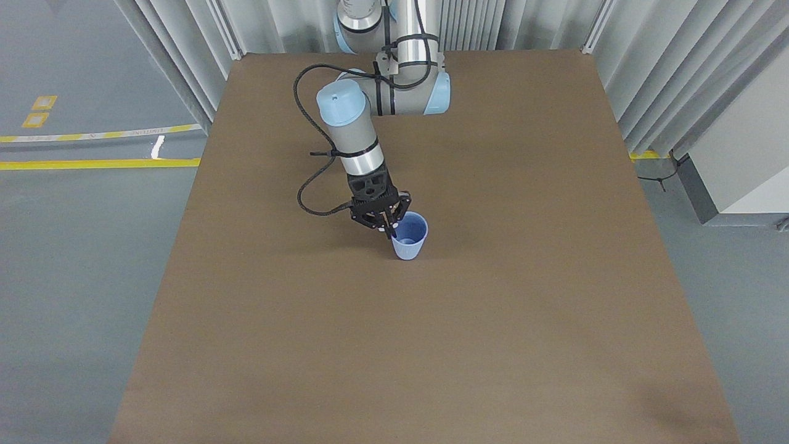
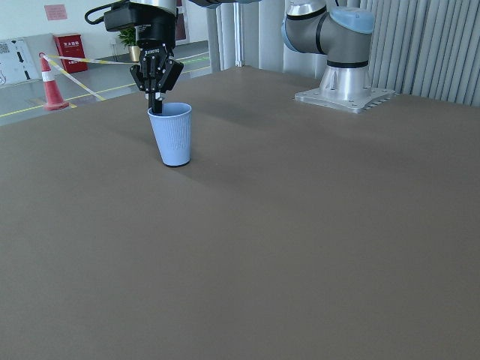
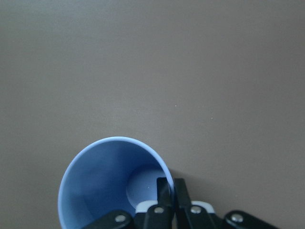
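A light blue ribbed cup (image 1: 408, 244) stands upright near the middle of the brown table, seen also in the left view (image 2: 171, 139). My gripper (image 1: 388, 226) points down at the cup's rim. In the wrist view its fingertips (image 3: 162, 186) are shut on the cup's wall, one black finger inside the cup and the other just outside.
The brown table (image 1: 518, 296) is otherwise bare, with free room all round the cup. The arm's base (image 2: 344, 86) stands at the back edge, with pale curtains behind it.
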